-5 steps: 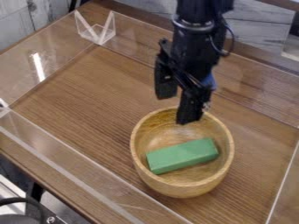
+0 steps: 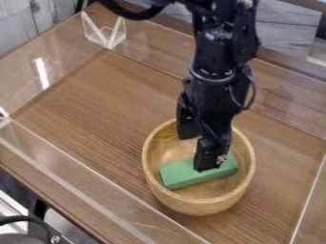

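A round tan wooden bowl (image 2: 197, 197) sits on the wooden table with a green rectangular block (image 2: 189, 174) lying inside it. My black gripper (image 2: 200, 150) hangs down over the bowl, its fingers apart and open, reaching into the bowl just above the block. Part of the block and the bowl's back is hidden behind the gripper.
The wooden surface (image 2: 90, 114) is clear to the left of the bowl. A clear wire-like or plastic holder (image 2: 105, 30) stands at the back left. Pale edges border the table at left and right.
My gripper has moved down and toward the front into the bowl, closer to the green block. The bowl and block look unmoved.
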